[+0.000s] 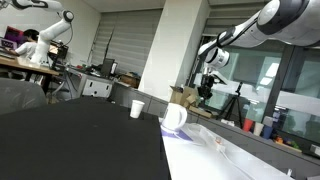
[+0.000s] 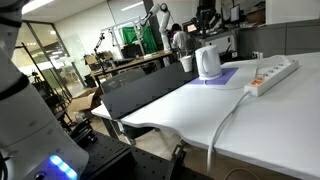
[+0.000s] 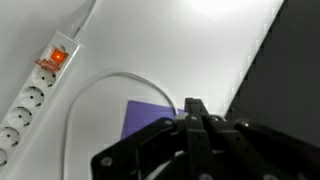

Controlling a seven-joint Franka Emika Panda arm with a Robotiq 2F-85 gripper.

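My gripper is black and shut, with nothing showing between its fingers. It is high in the air in exterior view 1, above and a little right of a white kettle [image 1: 174,117]. In exterior view 2 the kettle [image 2: 208,62] stands upright on a purple mat [image 2: 226,76]. A white power strip [image 2: 272,76] lies to its right. From above, the wrist view has the strip [image 3: 38,96] with its orange switch at the left, and part of the mat [image 3: 142,119] beside my gripper. The kettle cannot be made out there.
A white cup [image 1: 136,108] stands left of the kettle. White cables [image 2: 221,122] run across the white table [image 2: 178,105]. A large dark surface [image 1: 85,138] fills the near left, clear on top. Beyond the table's edge in the wrist view is a dark area [image 3: 285,75].
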